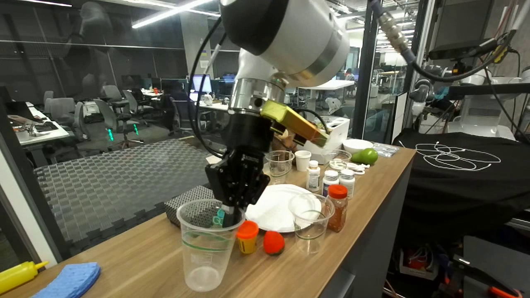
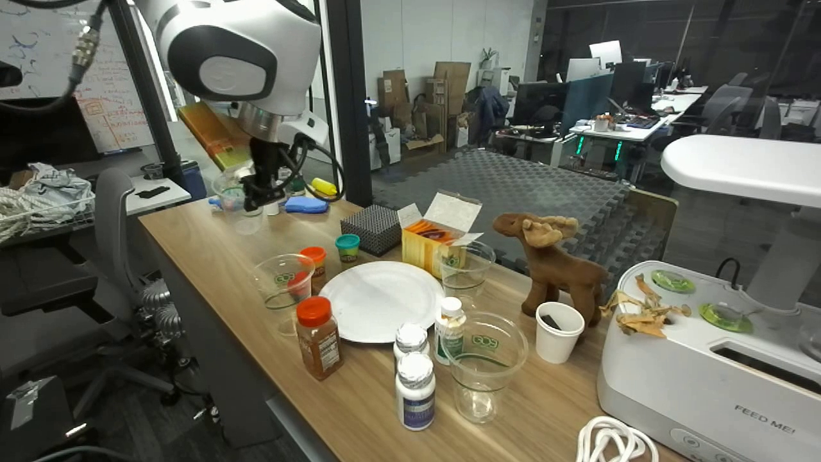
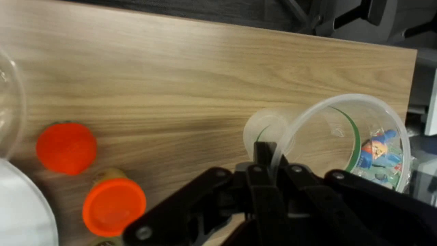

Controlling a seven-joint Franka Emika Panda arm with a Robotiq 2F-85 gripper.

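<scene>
A clear plastic cup (image 1: 204, 253) with a green band is held at its rim by my gripper (image 1: 231, 216), which is shut on the cup's wall. In the wrist view the cup (image 3: 346, 98) leans to the right, its mouth towards the camera, and the rim passes between the fingertips of the gripper. Nothing shows inside the cup except what is seen through its clear wall. In exterior view 2 the cup (image 2: 247, 219) is at the table's far end, partly behind the gripper's dark body. I cannot tell whether its base touches the table.
Close by stand an orange-lidded tub (image 1: 247, 237), a red strawberry-like item (image 1: 273, 243) and a second clear cup (image 1: 311, 226). A white plate (image 2: 381, 301) lies beyond. The blue cloth (image 1: 69, 281) and yellow bottle (image 1: 20, 276) lie at the left. Wood along the front edge is bare.
</scene>
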